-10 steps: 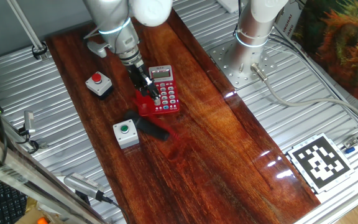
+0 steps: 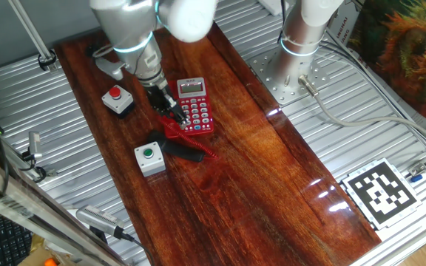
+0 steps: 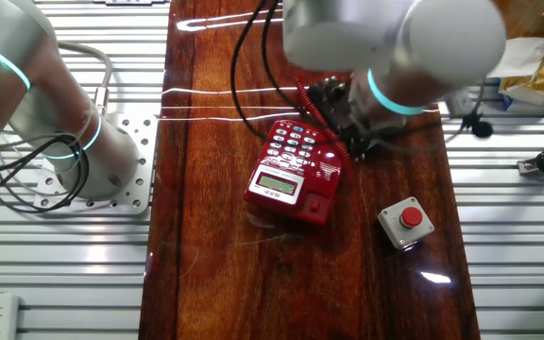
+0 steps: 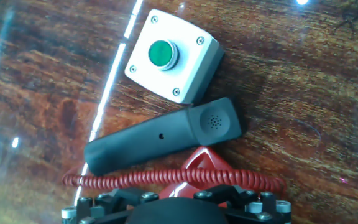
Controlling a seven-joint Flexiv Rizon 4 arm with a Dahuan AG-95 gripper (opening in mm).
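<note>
A red desk telephone [image 2: 193, 107] with a grey keypad and small display sits on the wooden table. Its black handset [image 4: 160, 134] lies off the base, close beside the white box with a green button [image 4: 162, 55]. Across the lower wrist view runs the red coiled cord [image 4: 166, 179], between the handset and my gripper. The finger parts stand apart there, with red phone casing showing in the gap and nothing seen gripped. From the side, my gripper points down over the phone's left keypad edge; its fingertips are small and partly hidden.
A white box with a red button [image 2: 115, 93] stands left of the phone. The table [image 2: 257, 199] is clear toward its near right. A marker board [image 2: 380, 193] lies beyond the right edge, and the robot base [image 2: 291, 74] stands behind it.
My arm has shifted slightly, and the gripper's tip sits a little lower left over the phone. The red cord now shows as a straighter line; the handset's visible end has moved slightly.
</note>
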